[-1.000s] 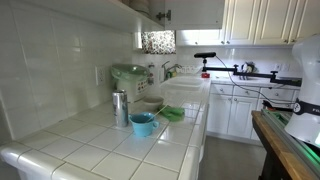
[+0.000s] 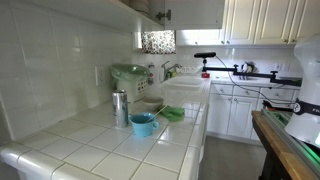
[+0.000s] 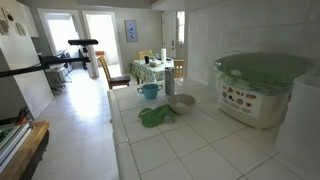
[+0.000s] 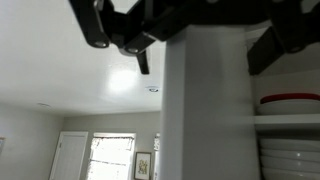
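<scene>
In the wrist view my gripper is open, its two dark fingers (image 4: 142,58) set wide apart at the top of the view. Between them, from this angle, stands the edge of a white cabinet door (image 4: 208,110); whether either finger touches it I cannot tell. To the right of the door is a shelf (image 4: 285,121) with stacked white bowls (image 4: 290,155) below it and a red-rimmed dish (image 4: 289,105) on it. Exterior view 1 shows a white upper cabinet door (image 2: 199,13) swung out at the top. The gripper is not clearly seen in either exterior view.
On the tiled counter (image 2: 60,150) are a blue cup (image 2: 143,126), a silver cylinder (image 2: 120,108), a green cloth (image 3: 157,115) and a bowl (image 3: 182,103). A large lidded container (image 3: 250,100) stands by the wall. The counter's near part is clear.
</scene>
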